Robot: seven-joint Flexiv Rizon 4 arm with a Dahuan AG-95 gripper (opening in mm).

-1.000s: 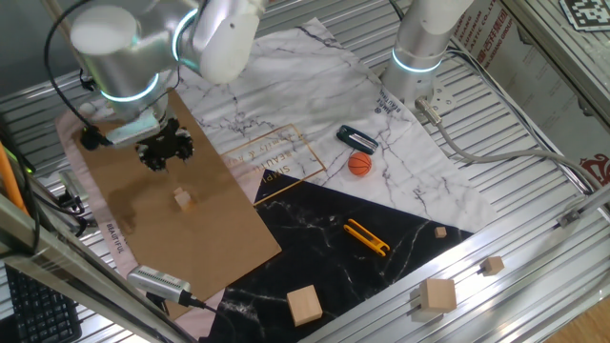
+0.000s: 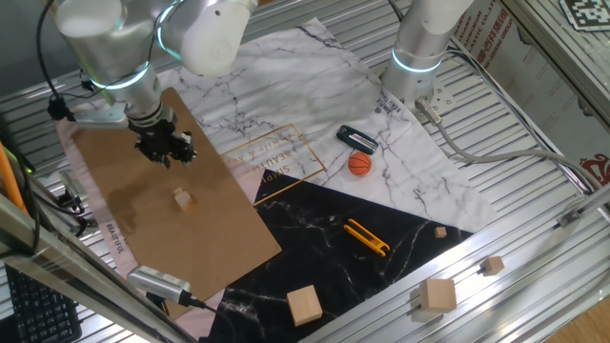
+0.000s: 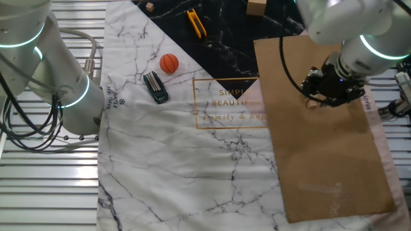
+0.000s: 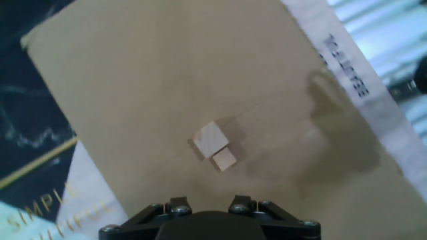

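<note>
Two small pale wooden blocks, a larger one (image 4: 211,139) and a smaller one (image 4: 224,159), touch each other on the brown board (image 4: 167,73). In exterior view 1 the pair of blocks (image 2: 184,199) shows near the board's middle. My gripper is above the board, its fingers (image 4: 179,206) apart and nothing between them; the blocks lie ahead of the fingertips in the wrist view. From exterior view 2, the gripper (image 3: 331,86) partly covers the blocks.
On the cloth lie a basketball-patterned ball (image 2: 359,164), a dark stapler-like object (image 2: 357,139) and a yellow cutter (image 2: 367,237). Wooden blocks, including a large one (image 2: 304,305), are along the front edge. My own arm's base (image 2: 412,76) stands at the back. Most of the board is bare.
My arm has shifted left in exterior view 1 and its wrist has turned, with the gripper still above the board. The blocks and the other objects have not moved.
</note>
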